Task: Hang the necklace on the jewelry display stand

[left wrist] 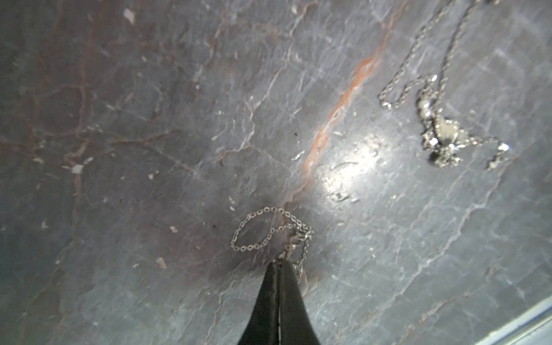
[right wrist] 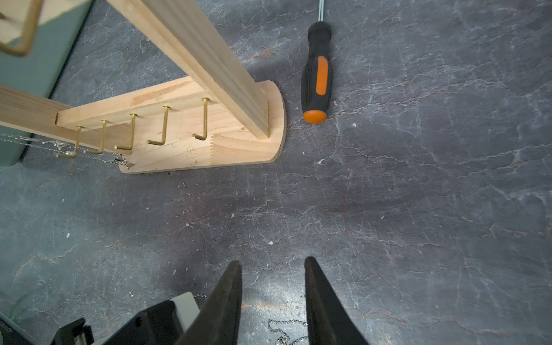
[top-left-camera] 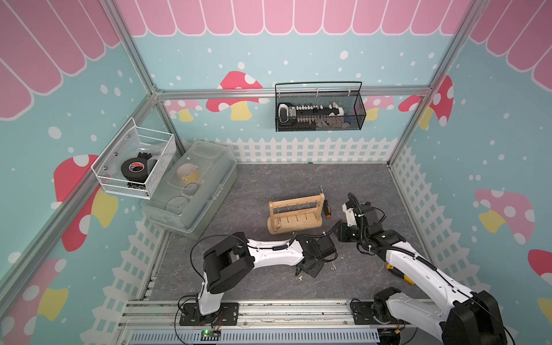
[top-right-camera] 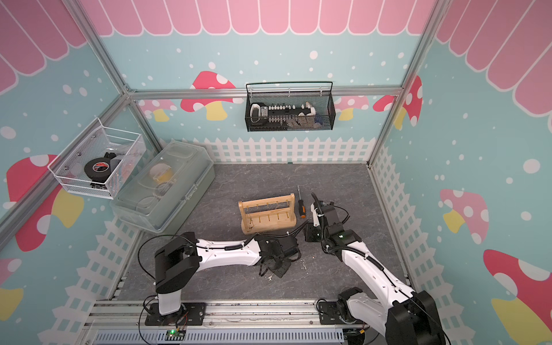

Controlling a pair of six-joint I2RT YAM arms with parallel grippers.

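Observation:
The wooden jewelry stand (top-left-camera: 294, 224) stands mid-table; the right wrist view shows its brass hooks (right wrist: 164, 123), with chain on those at the left. A thin chain necklace (left wrist: 253, 246) lies on the table under the tip of my left gripper, which is shut; whether any chain is between its fingertips is unclear. A second, tangled necklace (left wrist: 447, 132) lies apart at upper right in the left wrist view. My right gripper is open over bare table, in front of the stand, with nothing between its fingers.
A screwdriver (right wrist: 315, 80) lies right of the stand. A clear-lidded storage box (top-left-camera: 204, 166) fills the back left. A yellow tool (top-left-camera: 408, 277) lies under the right arm. The back right of the table is clear.

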